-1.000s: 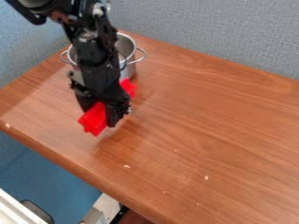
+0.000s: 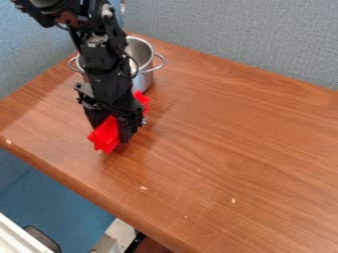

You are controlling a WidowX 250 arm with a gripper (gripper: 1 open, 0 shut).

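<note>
My black gripper [image 2: 117,124] hangs low over the left part of the wooden table, fingers pointing down around a red block [image 2: 103,138]; whether they grip it is hard to tell. The far end of the red block [image 2: 141,99] shows just behind the gripper, partly hidden. A metal pot [image 2: 140,54] with wire handles stands at the back left, partly covered by the arm.
The wooden table [image 2: 244,148] is clear across the middle and right. Its left edge drops to a blue area, with a white object [image 2: 16,242] at the lower left. A grey textured wall closes the back.
The gripper and the red block beneath it have shifted slightly left compared with about a second ago.
</note>
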